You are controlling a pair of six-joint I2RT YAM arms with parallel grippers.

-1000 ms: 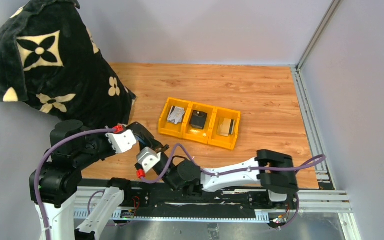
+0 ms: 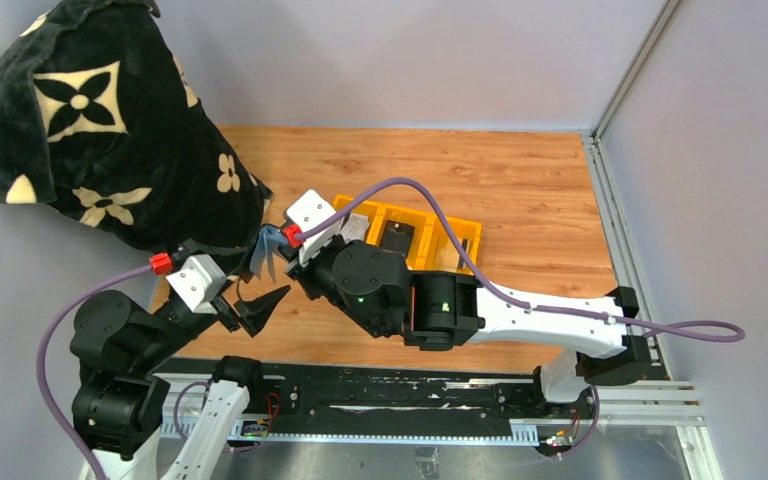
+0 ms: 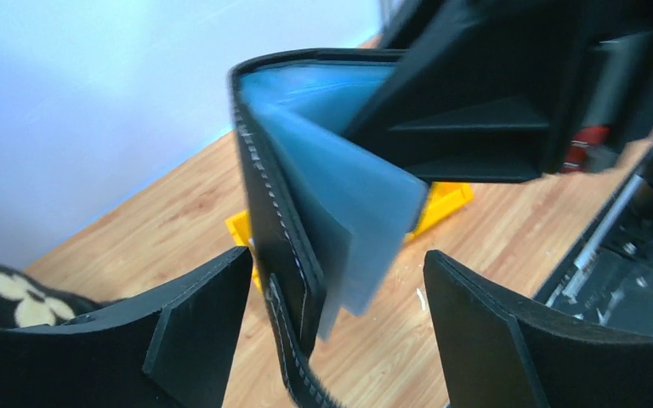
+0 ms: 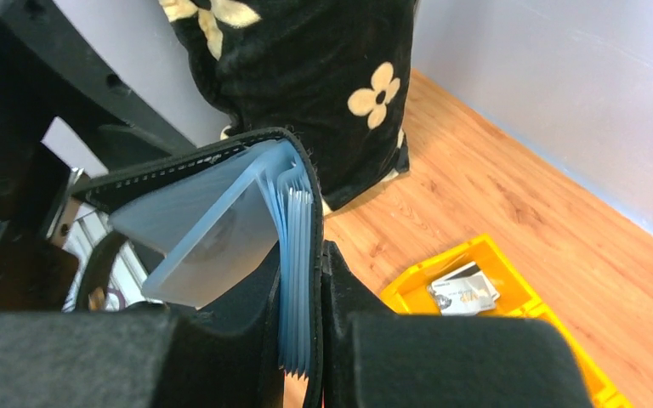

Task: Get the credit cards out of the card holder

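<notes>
The black card holder, with its bluish clear sleeves fanned apart, hangs over the table at the left. My right gripper is shut on it, pinching the bundled sleeves and one black cover. Close by in the left wrist view, the open left gripper has the holder's edge in the space between and beyond its fingers, not clamped. No card stands out clearly inside the sleeves. Loose cards lie in the left compartment of the yellow tray.
Right of the grippers, the tray is partly covered by my right arm; its middle compartment holds a black item. A dark patterned cushion stands at the back left. Bare wood lies behind and right of the tray.
My right gripper has swung up and right with the holder, whose sleeves now show. The left gripper has shifted slightly left and turned, its open fingers now visible from above.
</notes>
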